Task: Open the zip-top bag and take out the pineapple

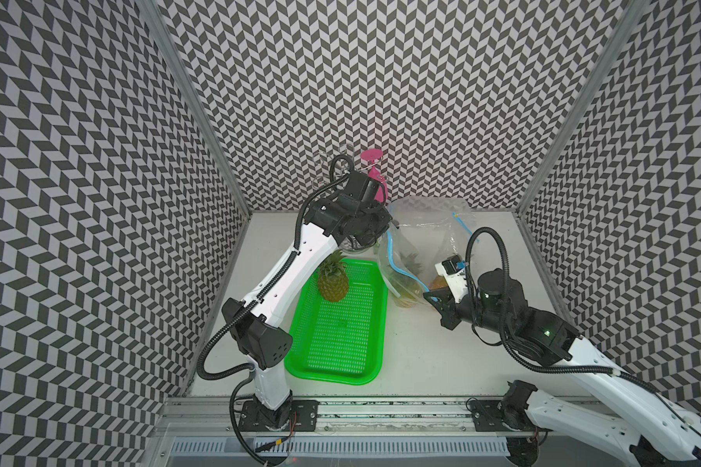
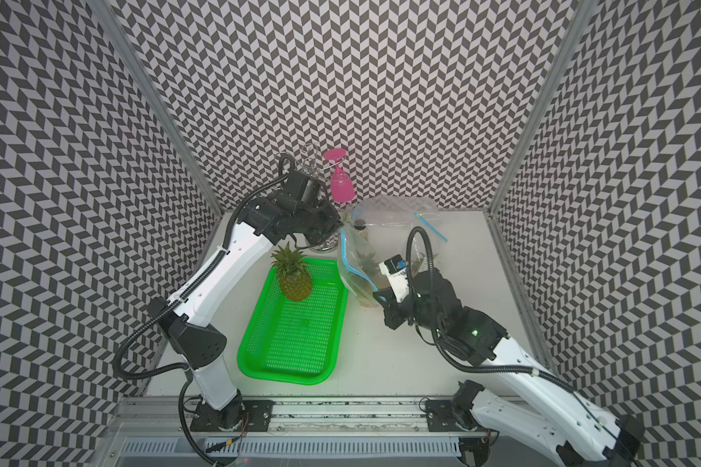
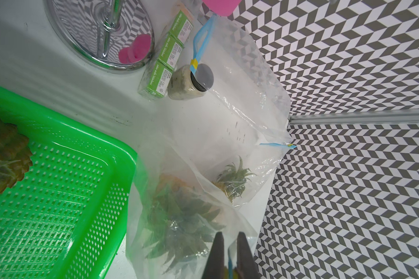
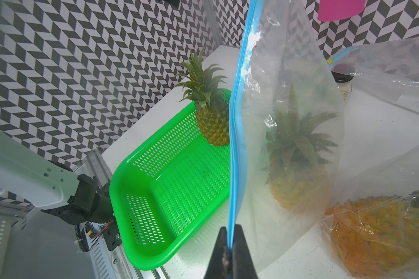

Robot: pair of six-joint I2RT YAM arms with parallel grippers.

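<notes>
A clear zip bag (image 4: 288,69) with a blue zip edge (image 4: 237,139) stretches between my grippers. My left gripper is shut on the bag's zip edge at the upper left end. My right gripper is shut on the same blue edge at the lower front end. Behind the film stands a leafy pineapple (image 4: 295,167); an orange one (image 4: 377,232) lies at the right in plastic. Another pineapple (image 2: 296,281) sits in the green basket (image 2: 292,358) to the left.
At the back are a chrome stand (image 3: 74,32) with pink items (image 2: 341,183), green-labelled boxes (image 3: 163,79) and a dark-lidded jar (image 3: 184,86). A second blue zip strip (image 2: 432,227) shows at the back right. The front right of the table is clear.
</notes>
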